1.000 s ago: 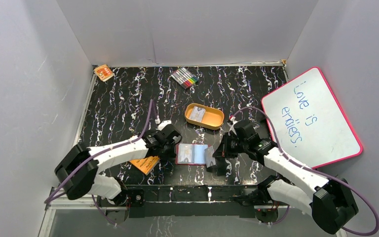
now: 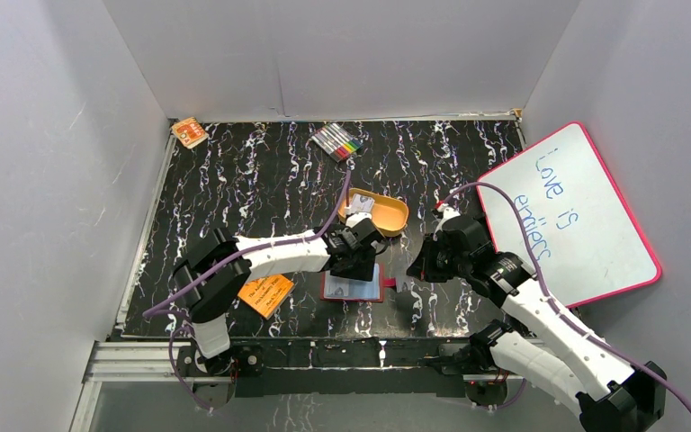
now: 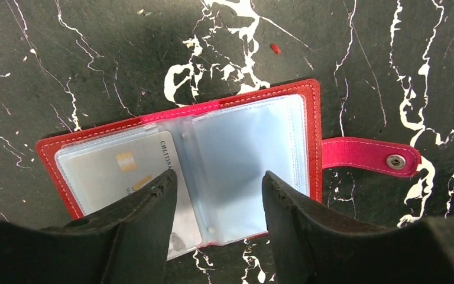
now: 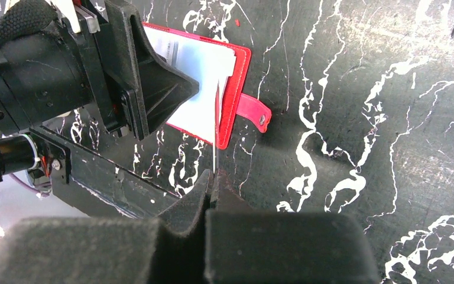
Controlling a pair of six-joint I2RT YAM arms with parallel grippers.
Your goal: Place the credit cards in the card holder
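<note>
The card holder (image 3: 254, 148) lies open: red cover, clear sleeves, a strap to the right, a card (image 3: 124, 177) in the left sleeve. My left gripper is open above it, nothing between its fingers. In the top view it covers part of the holder (image 2: 351, 288). My right gripper is shut on a thin card (image 4: 216, 151), seen edge-on beside the holder's right side. The yellow tray (image 2: 389, 214) behind holds cards (image 2: 360, 202), partly hidden by my left arm.
An orange booklet (image 2: 261, 292) lies left of the holder. A row of markers (image 2: 336, 141) is at the back, a whiteboard (image 2: 567, 216) on the right. The back-left table is mostly clear.
My left gripper has moved right and toward the back, over the holder. My right gripper has shifted slightly right and back with the card.
</note>
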